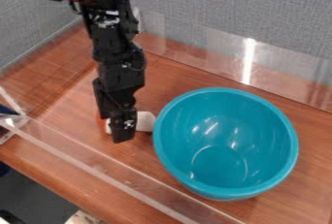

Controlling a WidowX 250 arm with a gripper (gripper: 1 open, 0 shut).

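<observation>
The black gripper [119, 121] reaches down from the top left to the wooden table, over a small light object [146, 121] with a bit of orange-red at its left side, mostly hidden behind the fingers. Whether the fingers hold it cannot be told. A large turquoise bowl [223, 141] stands just to the right of that object.
The table [65, 150] is clear at the front left and behind the bowl. Grey walls and a clear panel [279, 78] bound the back. A pale frame with dark blue [11, 121] is at the left edge.
</observation>
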